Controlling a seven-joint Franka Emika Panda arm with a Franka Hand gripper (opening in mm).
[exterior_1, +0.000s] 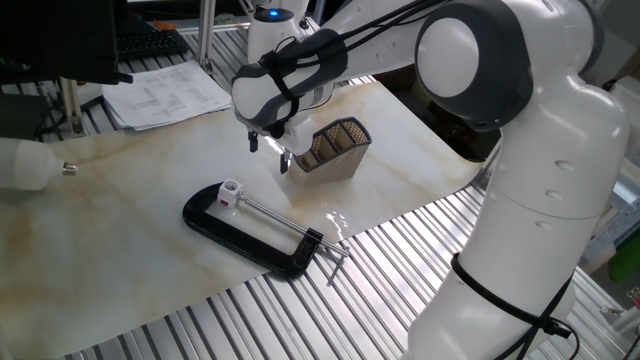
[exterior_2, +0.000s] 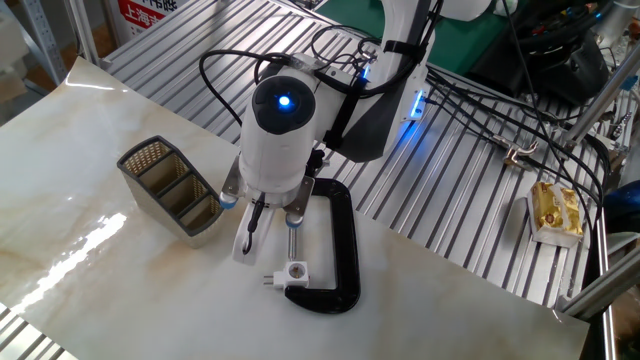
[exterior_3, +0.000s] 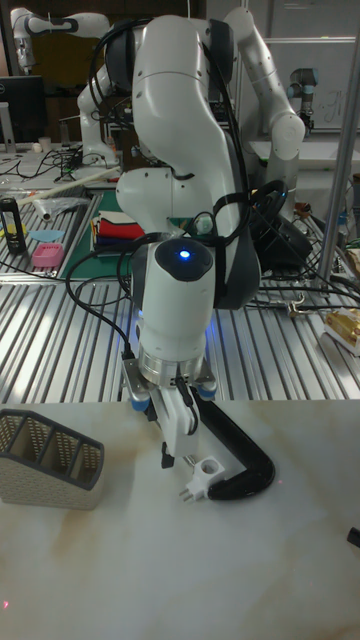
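Note:
My gripper (exterior_1: 268, 152) hangs above the table with its two dark fingertips apart and nothing visible between them. Below it lies a black C-clamp (exterior_1: 240, 240), its metal screw reaching a small white plug socket (exterior_1: 229, 194) at the clamp's far end. Two prongs stick out of the socket (exterior_2: 294, 274) in the second exterior view. A white bulb-like object with a metal screw base (exterior_1: 69, 169) enters from the left edge in the first view. Beside the gripper stands a beige woven organizer (exterior_1: 331, 167) with several compartments; those that show look empty.
Papers (exterior_1: 166, 95) lie behind the marbled sheet (exterior_1: 110, 240). A gold-and-white box (exterior_2: 556, 213) sits on the slatted metal table at the right in the second view. Much of the marbled sheet left of the clamp is clear in the first view.

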